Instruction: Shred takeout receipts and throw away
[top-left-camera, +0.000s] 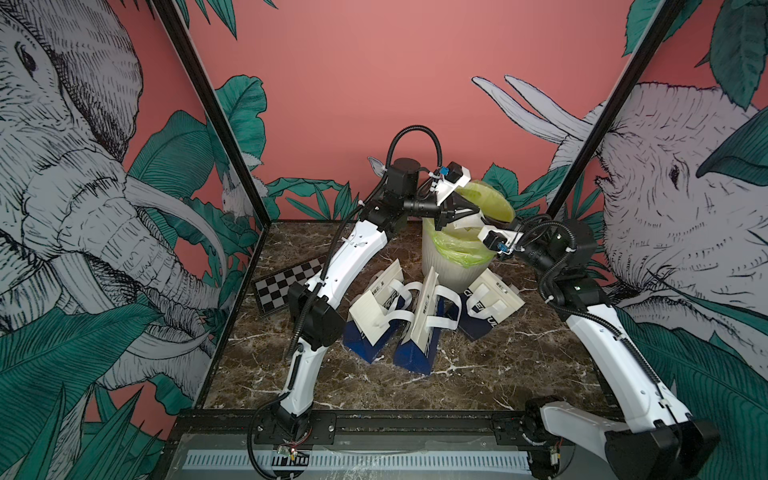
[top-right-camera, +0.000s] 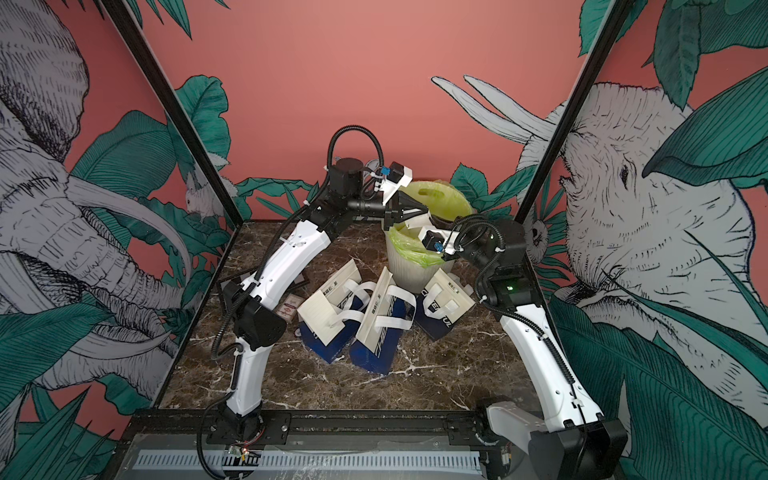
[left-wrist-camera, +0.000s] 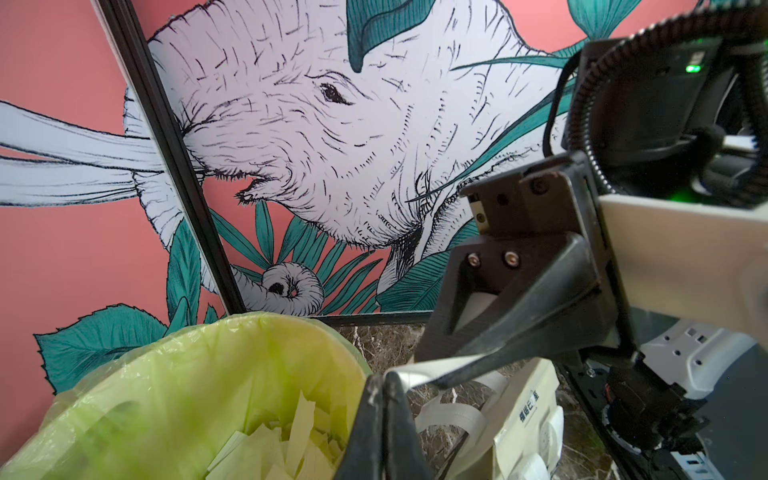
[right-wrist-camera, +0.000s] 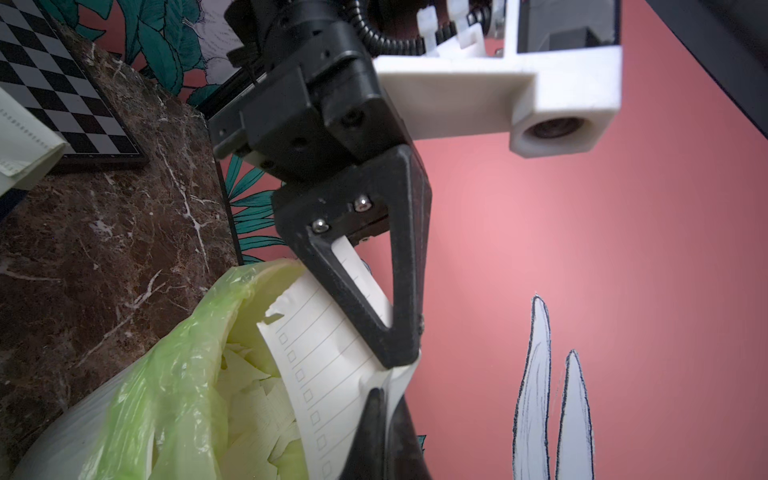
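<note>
A pale receipt (right-wrist-camera: 316, 364) printed with lines and small boxes, torn along one edge, hangs over the bin in the right wrist view. My left gripper (top-left-camera: 476, 213) is shut on it; the paper shows through the opening in its finger (right-wrist-camera: 406, 264). My right gripper is shut, its tips against the folded edge of the same paper. Whether paper is pinched there is hard to tell. In the left wrist view the receipt (left-wrist-camera: 436, 371) appears nearly edge-on between both grippers' tips. Paper scraps (left-wrist-camera: 276, 452) lie inside the bin (top-left-camera: 449, 268), lined with a green bag.
Three blue-and-cream takeout bags with white handles, left (top-left-camera: 374, 316), middle (top-left-camera: 418, 328) and right (top-left-camera: 489, 304), stand in front of the bin. A checkered board (top-left-camera: 284, 288) lies at the left. The front strip of the marble table (top-left-camera: 480, 376) is clear.
</note>
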